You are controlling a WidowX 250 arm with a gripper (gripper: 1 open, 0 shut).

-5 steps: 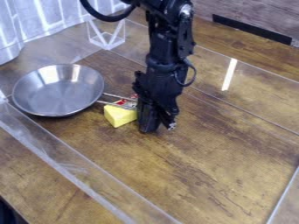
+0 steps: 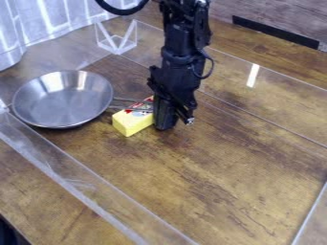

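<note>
My black gripper [image 2: 166,113] reaches down to the wooden table just right of a yellow block [image 2: 132,122], touching or very close to it. Its lower part is dark and partly hidden, so whether anything is between the fingers cannot be seen. A small red-and-white item [image 2: 141,104] lies behind the block, partly covered. A metal pan [image 2: 60,98] lies to the left, its handle running rightward behind the block.
A white wire or plastic stand [image 2: 115,36] is at the back left. The table [image 2: 236,163] is clear to the right and front. Clear panels edge the left and right sides.
The gripper has shifted slightly, and more of the yellow block shows beside it. The pan has stayed in place.
</note>
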